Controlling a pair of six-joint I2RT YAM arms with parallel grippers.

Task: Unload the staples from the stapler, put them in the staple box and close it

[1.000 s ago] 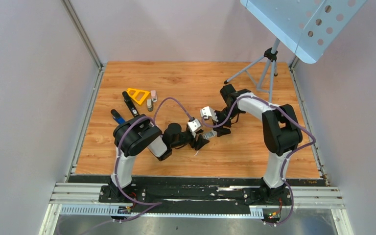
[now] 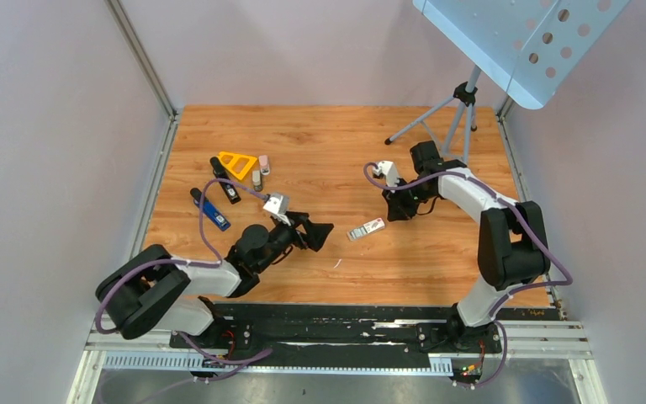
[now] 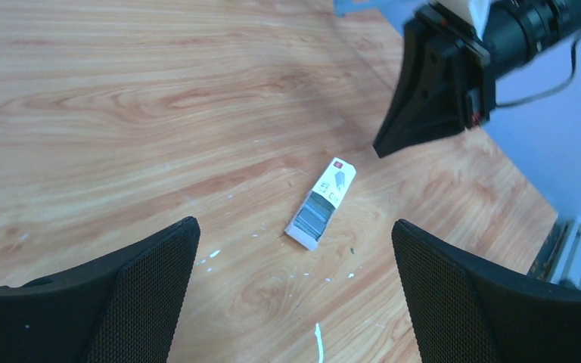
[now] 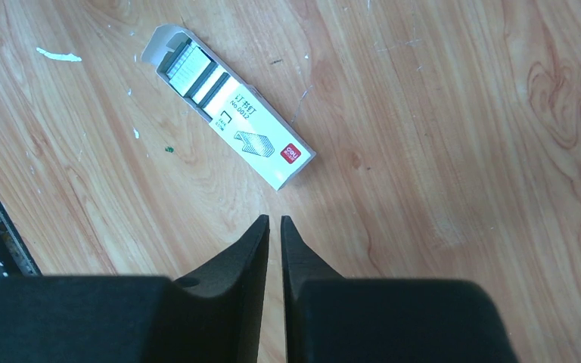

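Observation:
A small white staple box (image 2: pixel 366 228) lies at the middle of the table, its left end open with staple strips inside; the right wrist view shows its printed label (image 4: pixel 253 132). My left gripper (image 2: pixel 313 233) stands open left of the box, nothing between its wide-spread fingers in its wrist view. My right gripper (image 2: pixel 391 210) hangs above and to the right of the box; in its wrist view the two fingertips (image 4: pixel 263 227) are close together, a narrow gap between them and nothing held.
Two staplers, a blue one (image 2: pixel 209 208) and a black one (image 2: pixel 224 177), lie at the left with a yellow triangular piece (image 2: pixel 237 158) and two small blocks. A tripod (image 2: pixel 457 118) stands at the back right. Table space around the box is clear.
Both arms have drawn apart from the staple box, the left one to the left, the right one up and to the right. The box stays in the middle, now uncovered.

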